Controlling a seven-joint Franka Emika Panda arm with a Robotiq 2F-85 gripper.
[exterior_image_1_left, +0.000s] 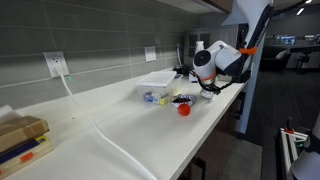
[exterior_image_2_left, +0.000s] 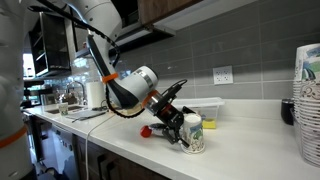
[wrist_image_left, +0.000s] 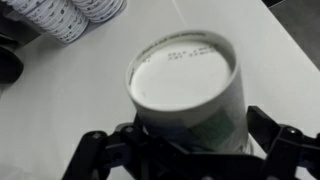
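A whitish cup-like container (wrist_image_left: 190, 78), its pale round end marked with small print, fills the middle of the wrist view. It has a grey-green patch low on its side. My gripper is open, its dark fingers spread to either side of the container's lower part in that view. The same container (exterior_image_2_left: 192, 136) appears on the counter in exterior view 2, with the gripper (exterior_image_2_left: 180, 138) close against its left side. In exterior view 1 the gripper (exterior_image_1_left: 209, 88) is at the small white container (exterior_image_1_left: 208, 94), where contact is too small to tell.
A red round object (exterior_image_1_left: 184, 111) is on the white counter (exterior_image_1_left: 125, 130), near a clear bin (exterior_image_1_left: 157, 84). Patterned stacked cups (exterior_image_2_left: 308, 100) rise at the right of exterior view 2. Much of the counter's middle is bare.
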